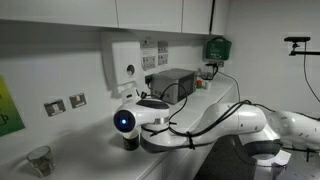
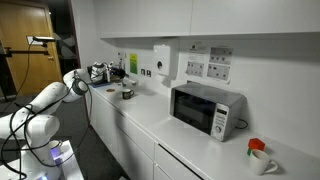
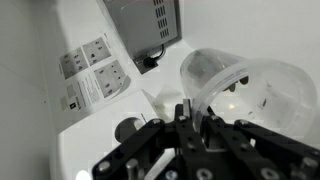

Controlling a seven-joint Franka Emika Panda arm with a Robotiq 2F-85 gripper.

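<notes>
In the wrist view a pale, see-through cup (image 3: pixel 262 118) fills the right side, its wide round mouth turned toward the camera. My gripper is shut on the cup's wall at the near rim, with one finger each side hard to make out against the glare. From exterior view 1, the wrist and camera housing (image 1: pixel 150 113) hang over the counter and hide the fingers. A small cylindrical item (image 1: pixel 131 140) shows just beneath the housing; whether it is the same cup I cannot tell.
Another clear glass (image 1: pixel 40 160) stands on the counter at the left. A microwave (image 2: pixel 207 108) sits farther along against the wall, with a white mug (image 2: pixel 261 162) and a red item (image 2: pixel 257 144) beyond it. Wall sockets (image 3: pixel 95 60) and a white dispenser (image 3: pixel 100 140) are close by.
</notes>
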